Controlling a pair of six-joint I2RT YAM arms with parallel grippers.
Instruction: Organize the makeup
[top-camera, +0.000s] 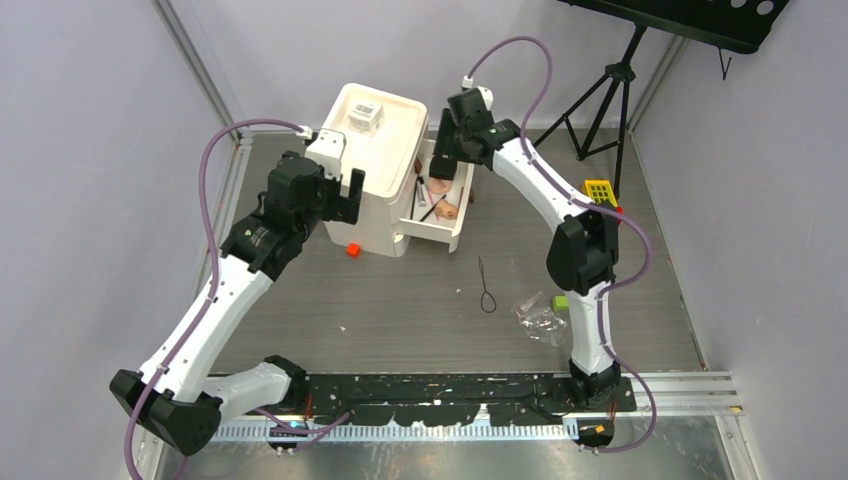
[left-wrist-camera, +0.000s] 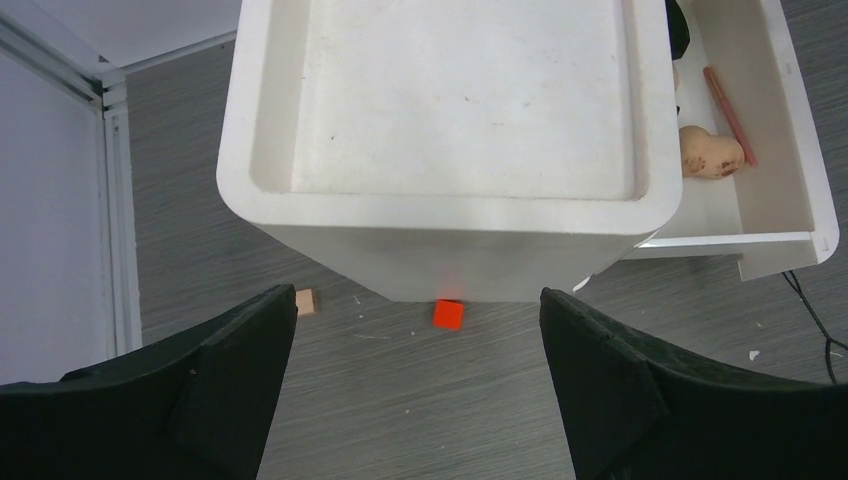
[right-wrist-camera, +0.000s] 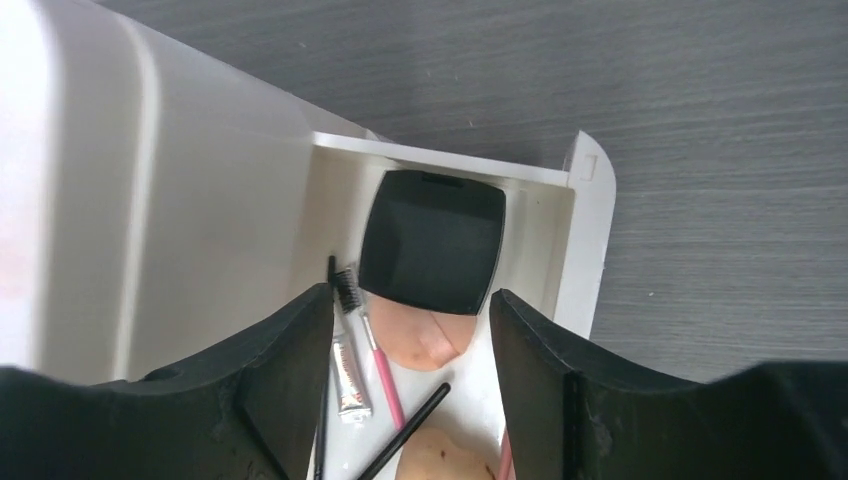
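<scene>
The white storage box (top-camera: 375, 150) has its upper drawer (top-camera: 430, 228) pulled out, holding a black compact (right-wrist-camera: 432, 240), a pink puff (right-wrist-camera: 410, 330), a tan sponge (left-wrist-camera: 708, 152), brushes and a small tube (right-wrist-camera: 350, 380). My right gripper hangs over the drawer with its fingers apart, just in front of the compact, nothing visibly between them. My left gripper stands open and empty over the front left of the box, beside its lidded top (left-wrist-camera: 460, 90).
A small white box (top-camera: 365, 118) sits on the top. An orange cube (left-wrist-camera: 448, 314), looped cord (top-camera: 486, 298), plastic bag (top-camera: 538, 322), green block (top-camera: 561, 301) and yellow toy (top-camera: 597, 191) lie on the floor. A black stand (top-camera: 620, 75) is at back right.
</scene>
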